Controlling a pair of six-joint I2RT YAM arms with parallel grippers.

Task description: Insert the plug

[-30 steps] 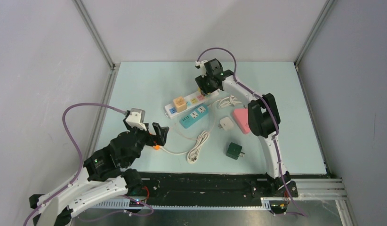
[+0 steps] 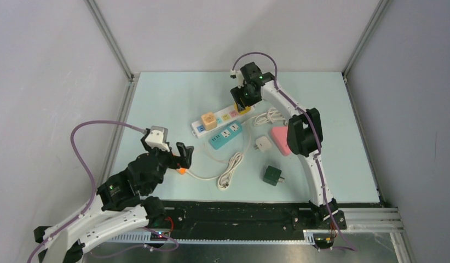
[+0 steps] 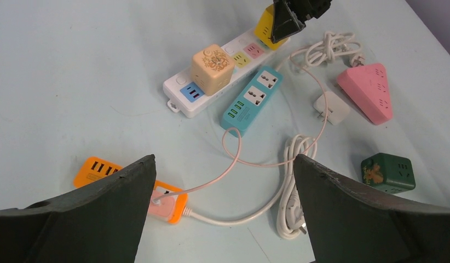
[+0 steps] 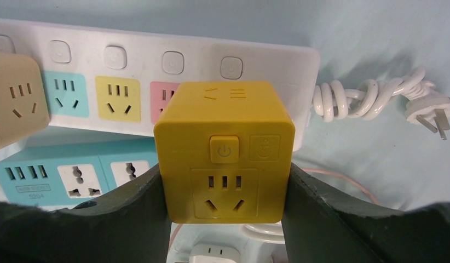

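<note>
A yellow cube plug (image 4: 224,170) is clasped between the fingers of my right gripper, which is shut on it. The cube covers the right end of the white power strip (image 4: 266,60); whether its prongs sit in a socket or above it is hidden. Left of the cube, pink, yellow (image 4: 117,98) and blue-green sockets show. An orange-tan cube plug (image 3: 213,68) stands on the strip near its other end. Over the front left of the table, my left gripper stands open with nothing between its fingers.
A teal power strip (image 3: 251,101) lies alongside the white one. An orange strip (image 3: 165,203), coiled white cord (image 3: 290,205), white adapter (image 3: 331,107), pink block (image 3: 368,93) and green plug (image 3: 388,172) lie around. The table's back left is clear.
The left arm has barely moved.
</note>
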